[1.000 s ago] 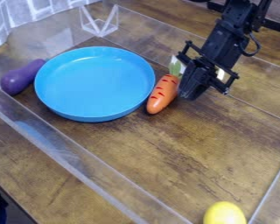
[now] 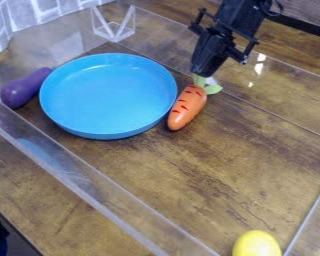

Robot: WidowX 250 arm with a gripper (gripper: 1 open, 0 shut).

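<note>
My black gripper (image 2: 208, 58) is at the top middle, shut, with nothing visible between its fingers, raised just behind the green top of an orange toy carrot (image 2: 188, 105). The carrot lies on the wooden board, close along the right side of a blue plate (image 2: 107, 122).
A purple eggplant (image 2: 21, 88) lies left of the plate by the clear plastic wall. A yellow oval object (image 2: 256, 243) sits at the bottom right. The board's middle and right are clear. A clear plastic corner piece stands at the top left.
My gripper has moved up and toward the back from beside the carrot, uncovering its green top. The carrot and plate look unmoved.
</note>
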